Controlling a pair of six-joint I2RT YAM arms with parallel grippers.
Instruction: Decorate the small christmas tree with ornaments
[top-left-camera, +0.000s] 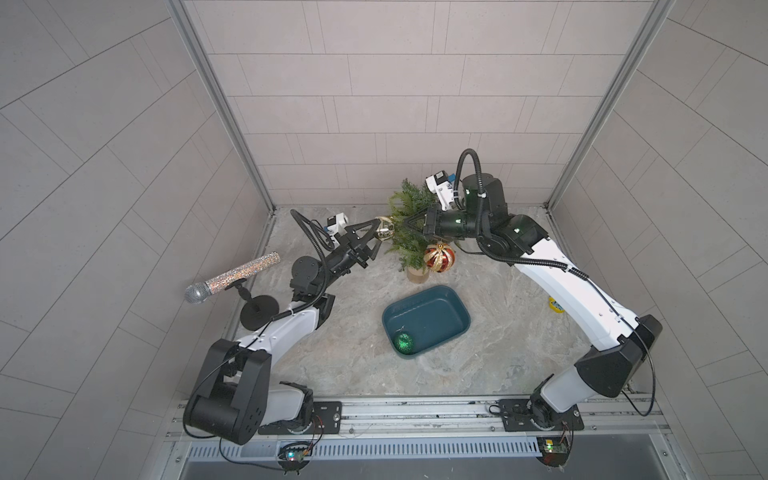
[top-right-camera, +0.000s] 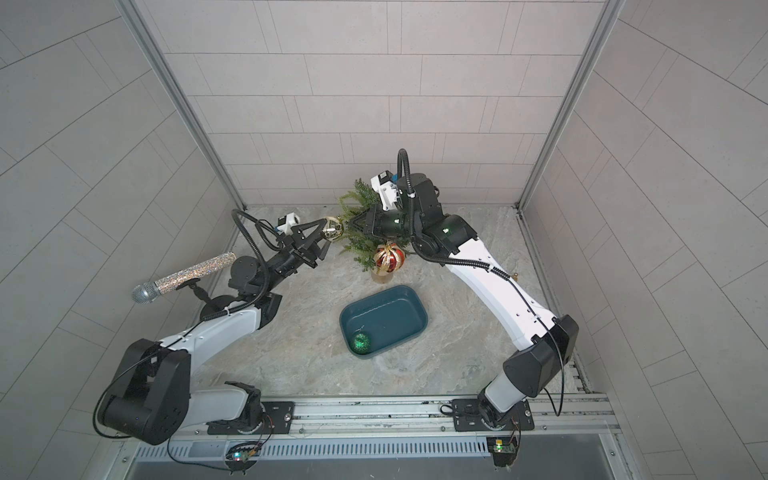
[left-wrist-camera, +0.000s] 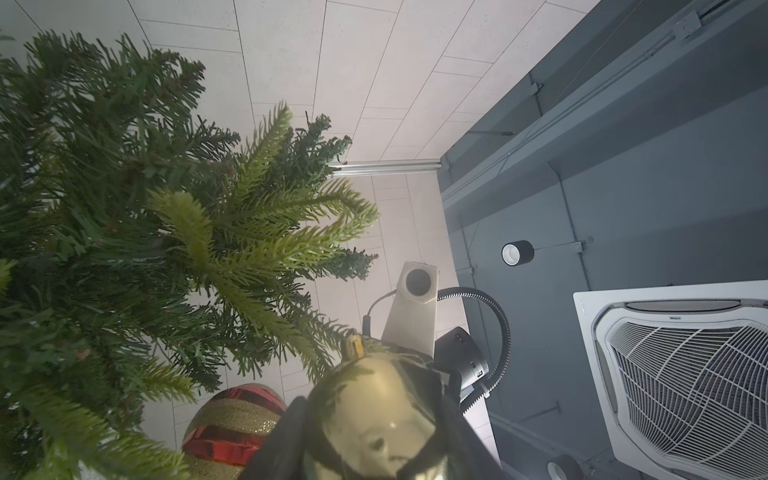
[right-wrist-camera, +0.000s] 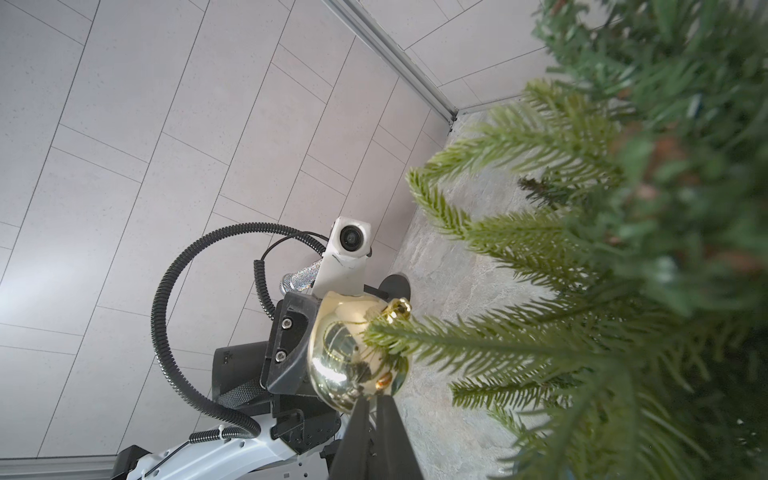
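Note:
My left gripper (top-left-camera: 379, 230) is shut on a shiny gold ball ornament (top-left-camera: 385, 231), held at the left side of the small green Christmas tree (top-left-camera: 409, 197). In the right wrist view, a branch tip (right-wrist-camera: 392, 336) crosses the front of the gold ball near its cap (right-wrist-camera: 397, 309). From the right, my right gripper reaches in among the branches. Its fingers are shut together close to the ball, with nothing visible between them. A red and gold striped ornament (top-left-camera: 439, 257) hangs low on the tree's right side.
A teal tray (top-left-camera: 436, 294) in front of the tree holds a green glitter ball (top-left-camera: 404, 343). At the left, a glittery microphone (top-left-camera: 240, 275) stands on a black base. A small yellow object (top-left-camera: 556, 305) lies at the far right. The front of the table has free room.

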